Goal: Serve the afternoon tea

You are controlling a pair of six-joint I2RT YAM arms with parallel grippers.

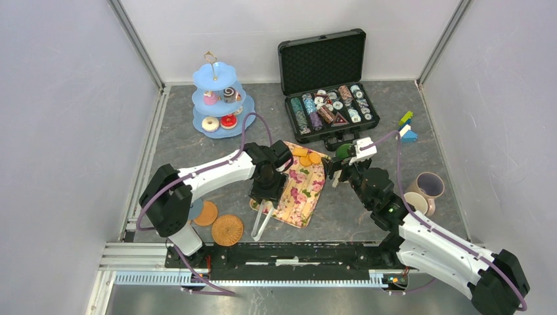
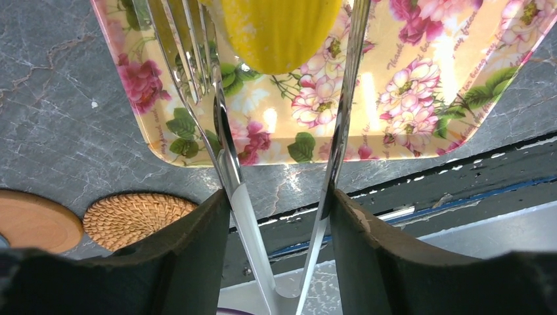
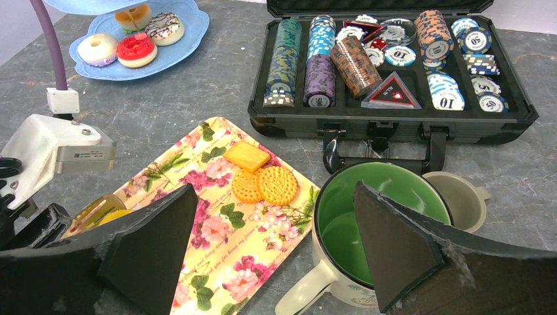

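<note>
My left gripper is shut on a pair of metal tongs (image 2: 248, 226) with white handles, a finger against each arm. The tongs' arms spread apart over the floral tray (image 2: 302, 147). Between them at the top of the left wrist view is a yellow food piece (image 2: 276, 36); whether it is gripped cannot be told. Several biscuits (image 3: 277, 185) lie at the tray's far end. My right gripper stands open; one finger overlaps the green-lined mug (image 3: 341, 230) in the right wrist view. The tiered blue stand (image 1: 226, 131) carries donuts and small cakes.
An open case of poker chips (image 1: 332, 111) stands at the back. Woven coaster (image 1: 227, 230) and wooden coaster (image 1: 207, 213) lie at the front left. A brown mug (image 1: 430, 185) stands at the right, with toy blocks (image 1: 408, 136) farther back.
</note>
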